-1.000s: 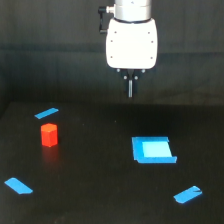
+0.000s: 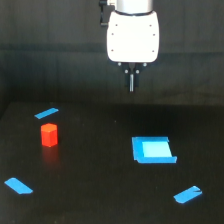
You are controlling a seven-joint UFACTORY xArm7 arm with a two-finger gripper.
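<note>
My gripper hangs at the top middle of the camera view, high above the dark table. Its dark fingers are small against the black background, and I cannot tell whether they stand apart or together. No held thing shows at their tips. A red block rests on the table at the left, well away from the gripper. Right of the middle lies a pale square with a blue tape border along parts of its edges.
Blue tape strips lie on the table: one at the back left, one at the front left and one at the front right. Bare black table stretches between the block and the pale square.
The gripper has shifted very slightly to the right and up. The red block, the pale square and the tape strips look unmoved.
</note>
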